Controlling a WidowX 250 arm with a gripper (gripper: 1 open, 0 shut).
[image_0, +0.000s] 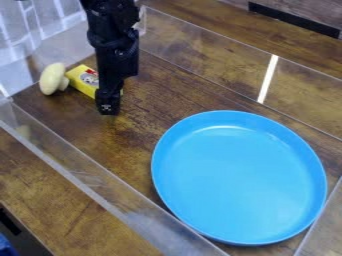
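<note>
The black gripper (110, 100) reaches down from the top left, its fingertips low beside a yellow box (83, 82) with some red print on its label. The box lies at an angle on the wooden surface, partly behind the gripper. The dark fingers blend together, and what is between them is hard to see. A pale cream, oval object (54, 78) lies just left of the box.
A large blue round plate (238, 177) fills the lower right. Clear plastic walls border the area at the left and bottom. The middle and upper right of the wooden surface (201, 80) are open.
</note>
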